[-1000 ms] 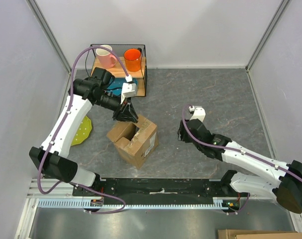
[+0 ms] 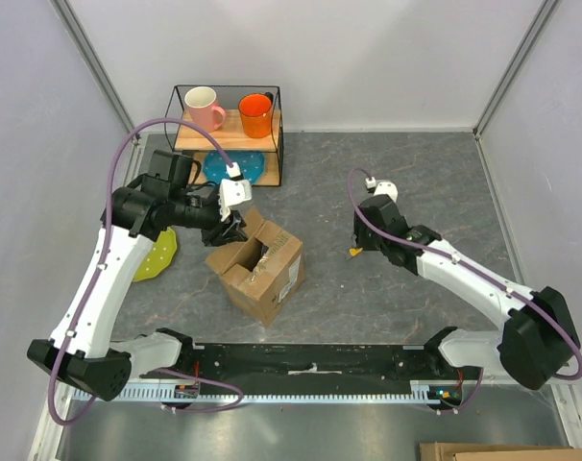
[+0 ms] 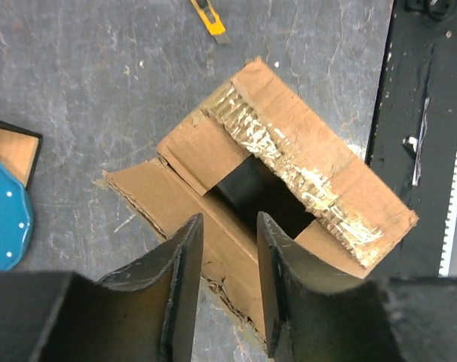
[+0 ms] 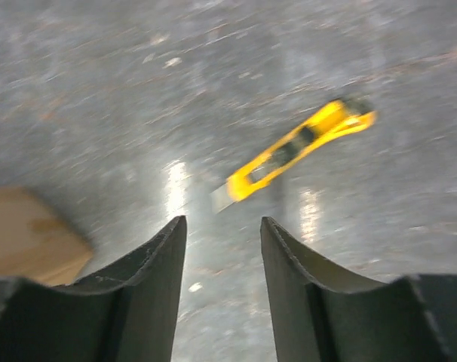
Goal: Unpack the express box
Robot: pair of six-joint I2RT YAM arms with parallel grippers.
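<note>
A cardboard box (image 2: 272,279) stands left of centre, its top flaps parted over a dark interior, as the left wrist view (image 3: 319,151) shows. My left gripper hangs above the box's flaps, part open, nothing visible held. My right gripper is above the table, its fingers apart with nothing between them. Beyond them lies a yellow utility knife (image 4: 262,162) with its blade end toward the box; it shows partly under the right arm in the top view (image 2: 355,252).
A wire rack (image 2: 190,139) with two mugs and a blue plate (image 3: 4,234) stands at the back left. A yellow plate (image 2: 155,259) lies left of the box. The back right of the table is clear. Walls border both sides.
The left arm has drawn leftward over the box. The right arm has shifted toward the back and right, uncovering the yellow knife.
</note>
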